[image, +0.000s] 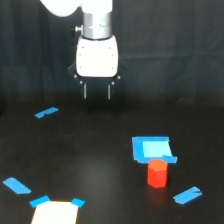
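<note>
My gripper (97, 91) hangs above the back left of the dark table, its two thin dark fingers apart and nothing visible between them. A small red block (157, 173) stands on the table at the right, well away from my gripper and nearer the camera. Just behind the block lies a blue square (140, 149) with a pale light-blue centre (156, 149). The block's top overlaps the square's front edge in this view; whether they touch I cannot tell.
A pale cream object (55, 213) is cut off by the bottom edge, with blue tape (39, 201) at its corners. More blue strips lie at far left (16, 186), back left (47, 112) and front right (187, 195). The table's middle is clear.
</note>
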